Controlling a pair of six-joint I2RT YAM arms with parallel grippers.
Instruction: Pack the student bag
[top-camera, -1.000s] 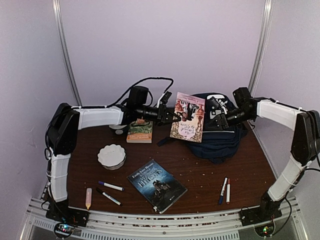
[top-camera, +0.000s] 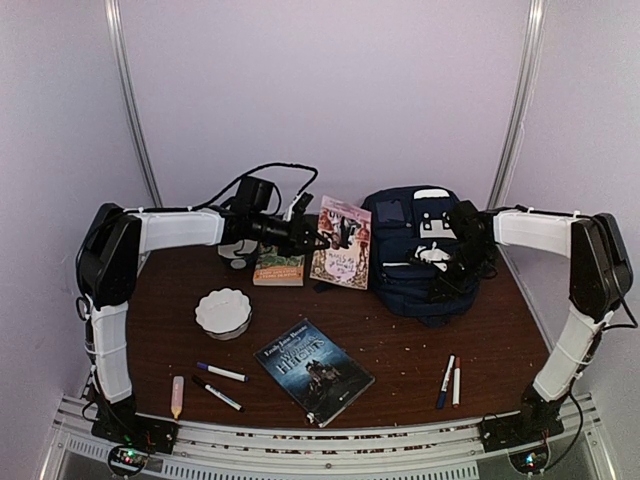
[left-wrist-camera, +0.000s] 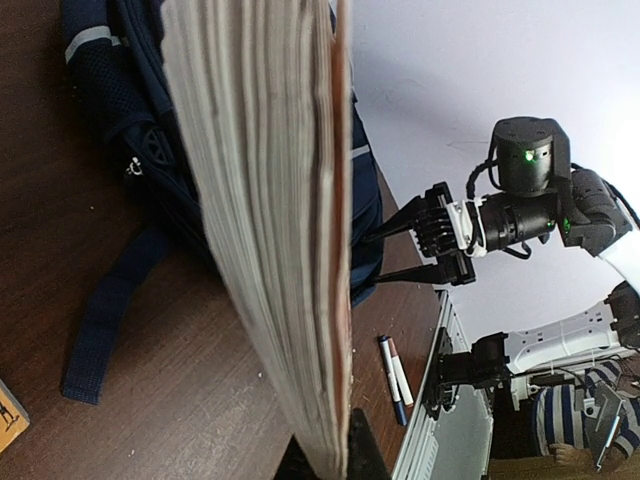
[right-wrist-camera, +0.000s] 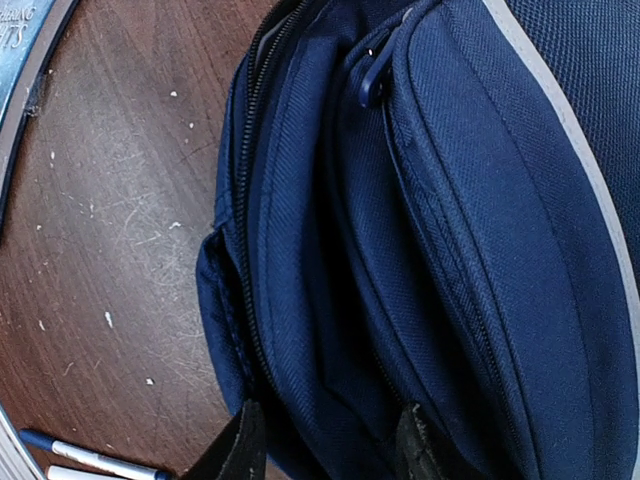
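A pink-covered book (top-camera: 343, 255) is upright in my left gripper (top-camera: 325, 241), which is shut on it; its page edges (left-wrist-camera: 265, 200) fill much of the left wrist view. The navy backpack (top-camera: 415, 285) lies at the back right. My right gripper is over the backpack's zipped opening (right-wrist-camera: 280, 220), fingers apart with only fabric visible between them. A blue book (top-camera: 315, 372) lies at the front middle, and an orange-and-green book (top-camera: 278, 270) at the back.
A white scalloped bowl (top-camera: 222, 310) stands left of centre. Several markers (top-camera: 220, 370) and a pink highlighter (top-camera: 177, 395) lie front left; two pens (top-camera: 446, 380) lie front right. Bare table surrounds the blue book.
My left gripper has moved left with the pink book, away from the backpack. My right gripper has moved down and slightly right onto the backpack.
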